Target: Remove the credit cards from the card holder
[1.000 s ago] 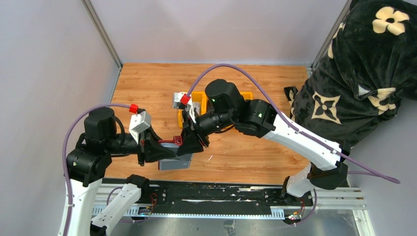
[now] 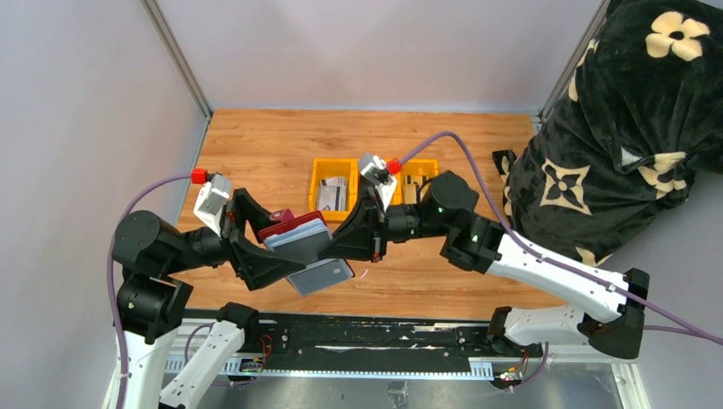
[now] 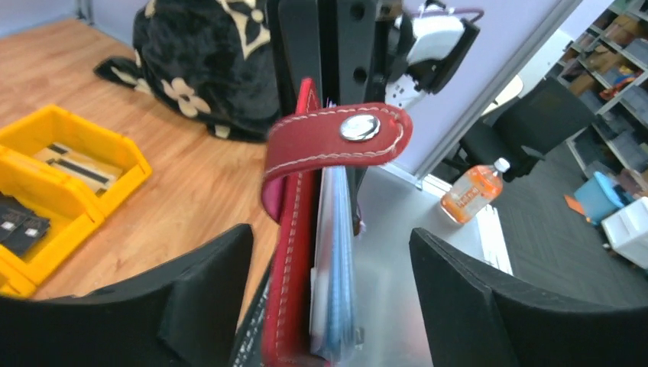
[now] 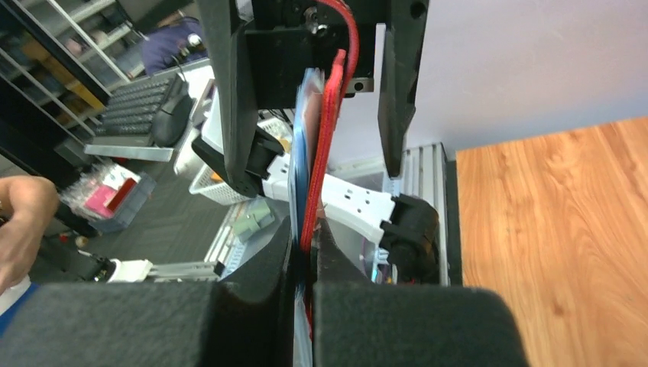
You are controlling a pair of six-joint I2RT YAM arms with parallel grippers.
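Observation:
The red card holder (image 2: pixel 290 223), with a snap strap (image 3: pixel 336 138) and pale blue-grey cards (image 2: pixel 311 264) along its side, is held in the air between both grippers. My right gripper (image 2: pixel 328 251) is shut on the holder and cards; in the right wrist view they stand on edge between its fingertips. My left gripper (image 2: pixel 260 247) is open around the holder's left end, its fingers (image 3: pixel 176 298) apart from the red leather and cards in the left wrist view.
A yellow three-compartment bin (image 2: pixel 341 166) with small items sits at the back middle of the wooden table (image 2: pixel 256 145). A dark patterned plush bundle (image 2: pixel 597 145) fills the right side. Bare wood lies around the bin.
My left gripper has opened and drawn back leftward. My right gripper has come onto the holder and shut on it. The holder has tilted.

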